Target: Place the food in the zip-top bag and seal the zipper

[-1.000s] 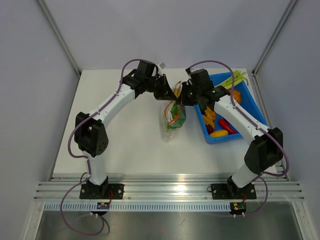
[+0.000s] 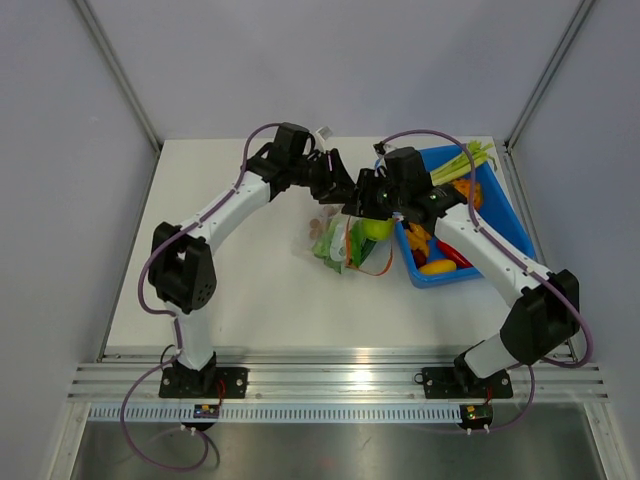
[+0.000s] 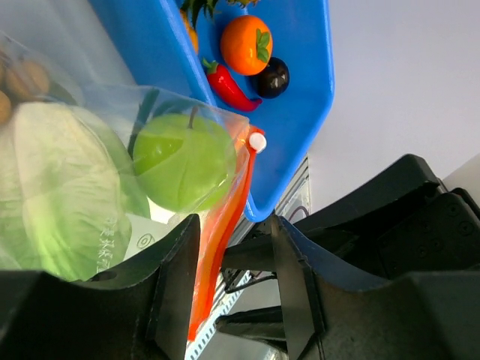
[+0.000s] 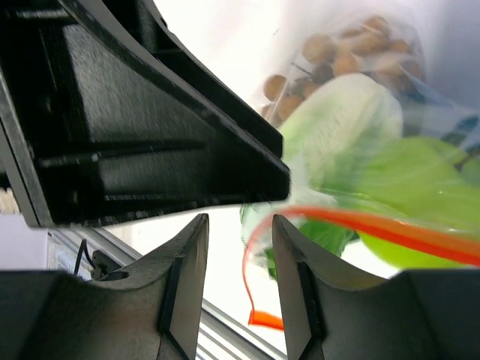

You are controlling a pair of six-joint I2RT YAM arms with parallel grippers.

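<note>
Below both grippers, the clear zip bag with its orange zipper strip [image 3: 229,206] lies on the table. Through its film I see a green apple [image 3: 184,161], a pale leafy vegetable [image 3: 64,191] and several small brown round pieces [image 4: 349,52]. My left gripper is part open; the orange strip shows beyond the gap, apparently not gripped. My right gripper also stands part open, with no bag clamped between its fingers. The orange edge curves past beyond its tips. From above, the two grippers nearly meet over the bag's upper end and hide part of it.
On the right, a blue bin [image 2: 440,278] holds celery [image 2: 462,163], a red pepper [image 2: 453,254], a yellow item [image 2: 437,267] and, in the left wrist view, an orange fruit [image 3: 246,45] and a dark round one [image 3: 271,78]. Left and front table areas are bare.
A second ago the bag hung gathered at the grippers' tips. Now the bag lies spread below them with the apple showing at its right. Both arms moved little.
</note>
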